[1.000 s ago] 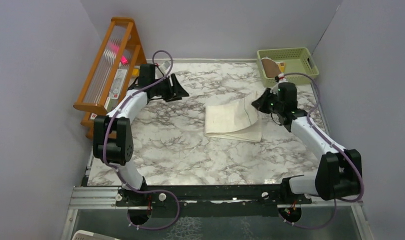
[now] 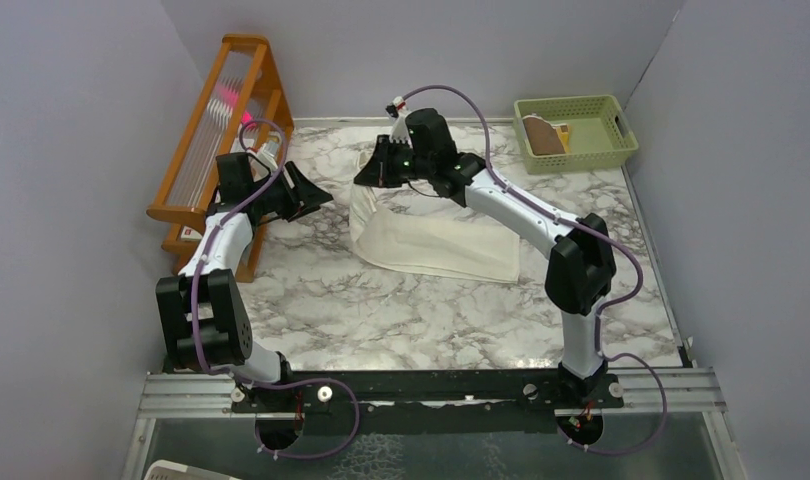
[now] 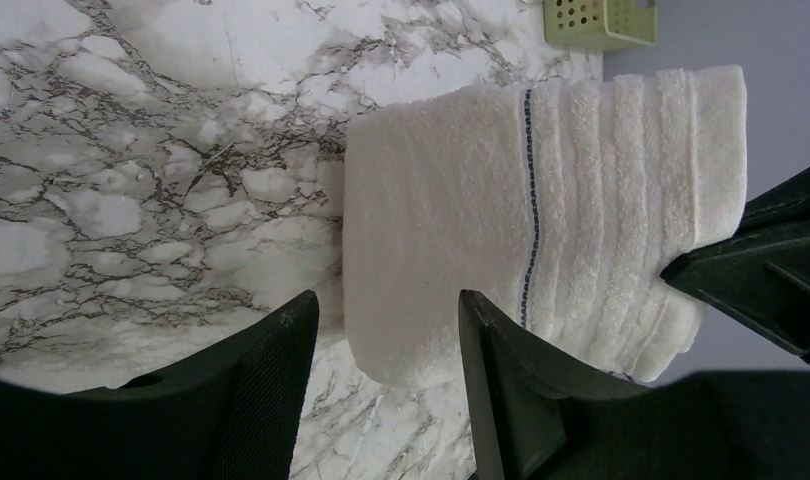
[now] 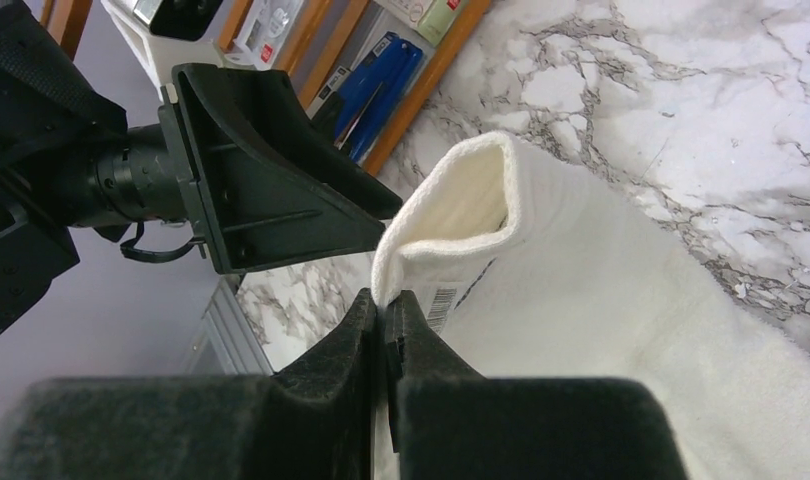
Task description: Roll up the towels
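A white towel (image 2: 441,245) lies on the marble table, its left end lifted by my right gripper (image 2: 366,175), which is shut on that edge. In the right wrist view the folded edge (image 4: 451,200) rises from between the fingertips, a label and dark stripe just below it. My left gripper (image 2: 303,195) hangs open just left of the raised end; in its wrist view the striped towel (image 3: 441,230) fills the space beyond its empty fingers, with my right gripper's dark finger (image 3: 741,270) at the right.
A wooden rack (image 2: 181,150) with stationery stands along the left wall, close to the left arm. A green basket (image 2: 601,145) with items sits at the back right. The front of the table (image 2: 421,330) is clear.
My right gripper has swept the towel's held end from the right across to the left, raising it. My left arm has moved back to the left, near the rack.
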